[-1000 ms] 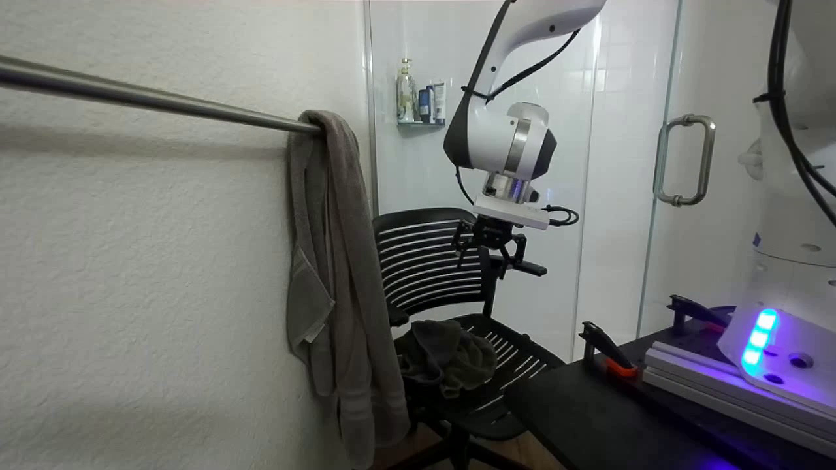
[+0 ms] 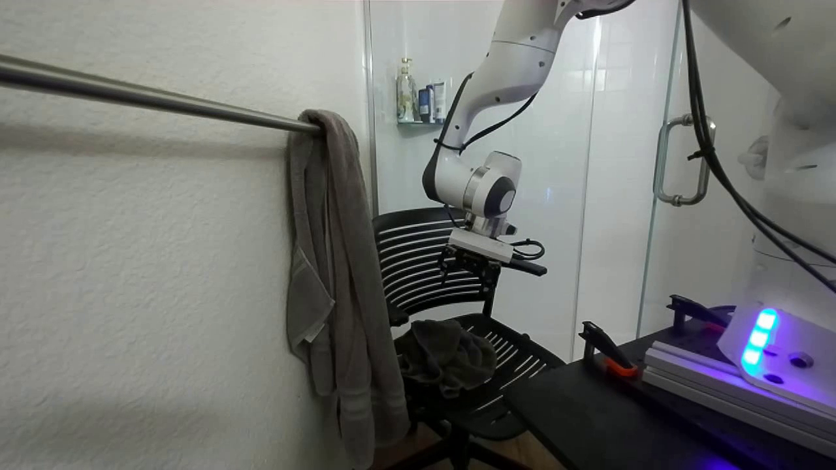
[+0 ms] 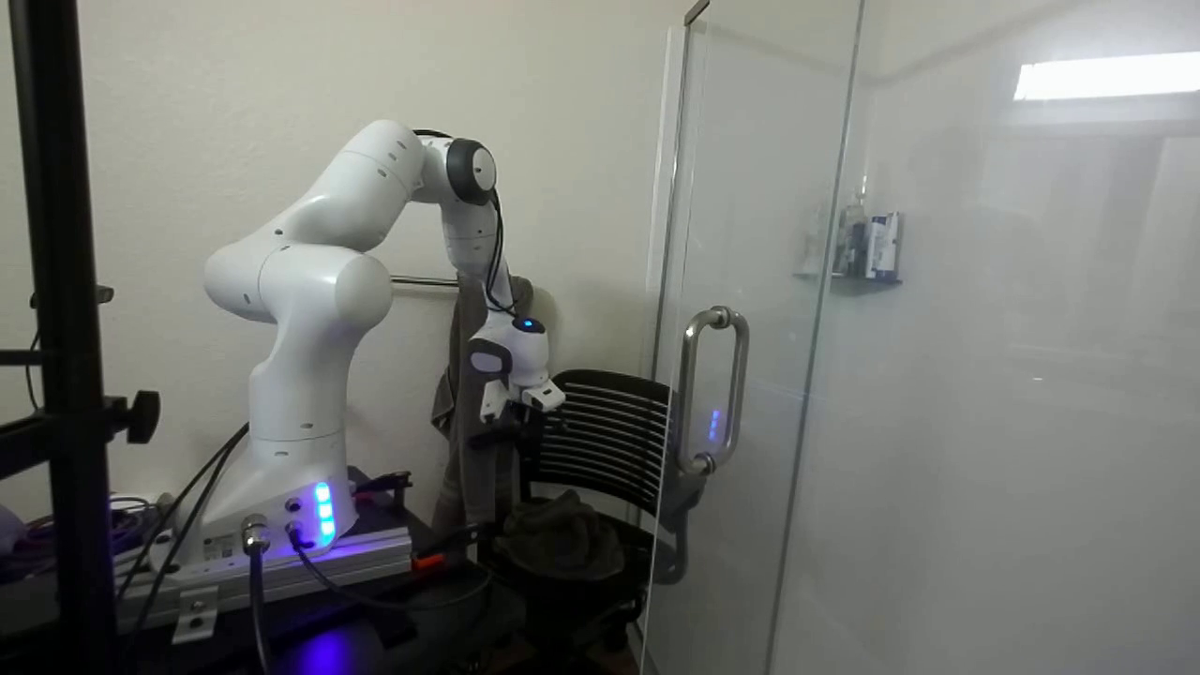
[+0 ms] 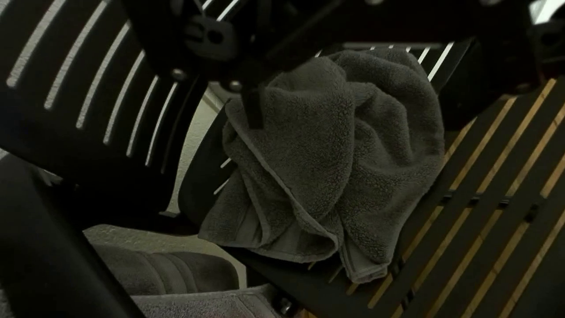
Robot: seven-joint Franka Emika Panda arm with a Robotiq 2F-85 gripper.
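My gripper [image 2: 467, 275] hangs open above the chair seat, in front of the backrest, with nothing between its fingers. Below it a crumpled dark grey towel [image 2: 447, 356] lies on the seat, clear of the gripper. Seen from the wrist, this towel [image 4: 312, 153] fills the middle, with folded edges toward the bottom; one dark finger [image 4: 254, 108] overlaps its upper left. A second grey towel [image 2: 345, 274] drapes over the wall bar at the left. In exterior view 2 the fingers are too dark to make out well.
The black slatted chair [image 2: 427, 262] has armrests near the gripper. A metal towel bar [image 2: 157, 98] runs along the wall. The black table [image 2: 595, 415] with clamps stands at the right. A glass shower door [image 3: 748, 337] with a metal handle [image 3: 737, 388] bounds the other side.
In exterior view 1 my gripper has moved left and somewhat lower, and its wrist has tilted. Both towels and the chair stay where they were.
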